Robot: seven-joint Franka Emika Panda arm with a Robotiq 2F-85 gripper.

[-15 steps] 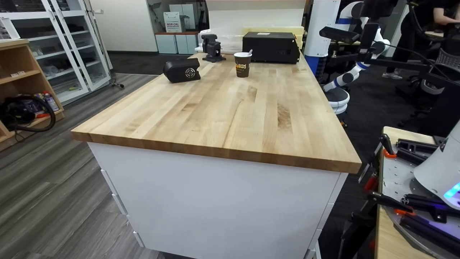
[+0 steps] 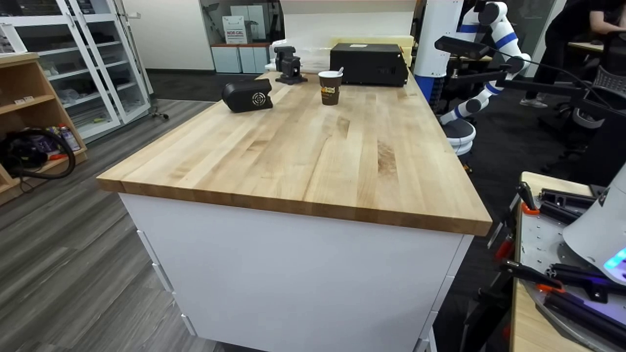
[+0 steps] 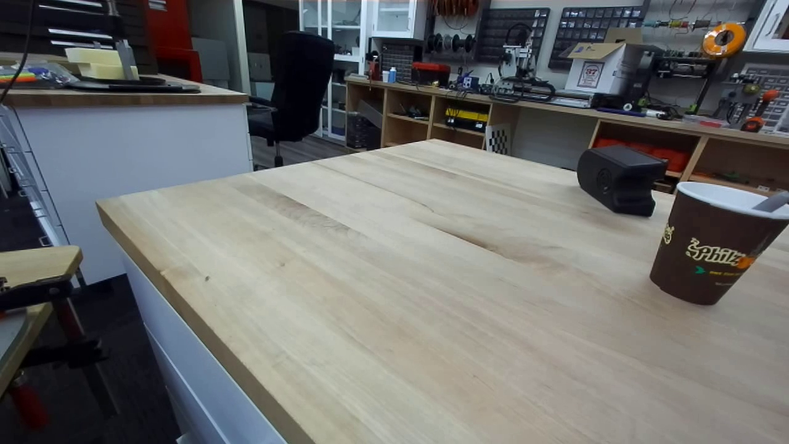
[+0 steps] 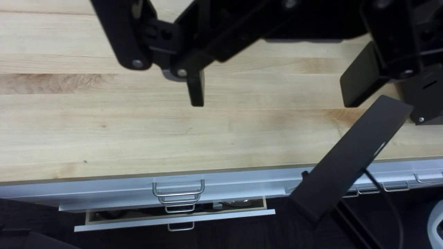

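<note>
Only the wrist view shows my gripper, its black fingers (image 4: 196, 88) wide open with nothing between them. Below it is the bare wooden tabletop (image 4: 137, 132). A dark brown paper cup (image 2: 329, 94) with a white rim stands upright towards the table's far end, something grey sticking out of its top. To its left in exterior view 1 lies a black rounded case (image 2: 247, 96); exterior view 2 has both the cup (image 3: 711, 251) and the case (image 3: 619, 177) at the right. Neither appears in the wrist view.
A black box (image 2: 369, 64) and a small black device (image 2: 288, 65) occupy the table's far end. A dark bar-shaped camera (image 4: 353, 153) on a stand juts up by the table edge near my gripper. An open drawer (image 4: 174, 220) sticks out below. The near tabletop is clear.
The cup, case and boxes have stayed put.
</note>
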